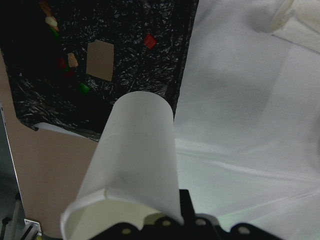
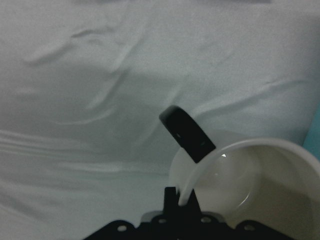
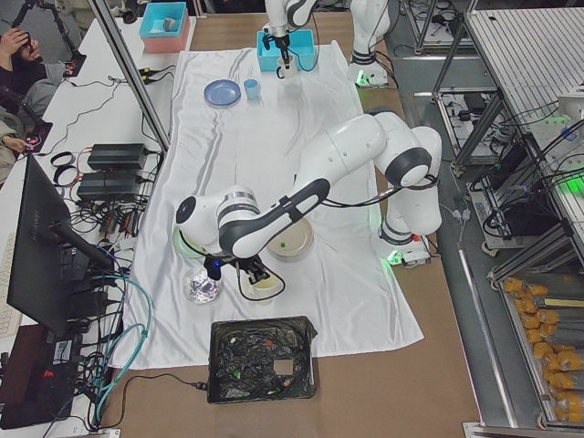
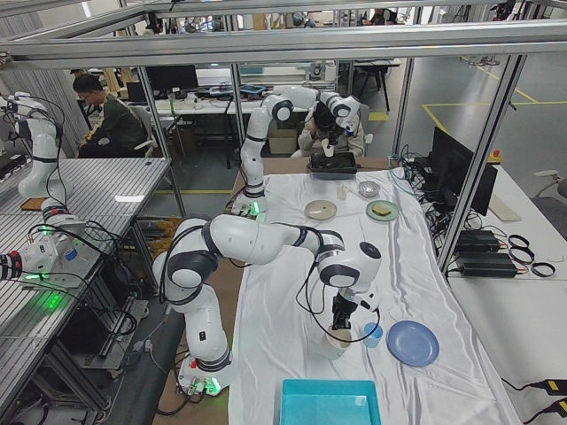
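Observation:
My left gripper is shut on a white paper cup [image 1: 140, 145], held in the air near a black lined bin [image 1: 60, 95] with small scraps and a cardboard piece in it. A second white cup [image 1: 295, 20] is on the cloth beside the bin. My right gripper is at the rim of a white cup [image 2: 260, 185], which sits between its fingers near the blue cup [image 4: 372, 335]; whether it grips firmly is hard to tell.
A blue plate [image 4: 413, 343], cyan tray [image 4: 328, 403], green plate [image 4: 383, 211], beige plate [image 4: 321, 209] and foil bowl [image 3: 203, 286] stand on the white cloth. The cloth's middle is clear.

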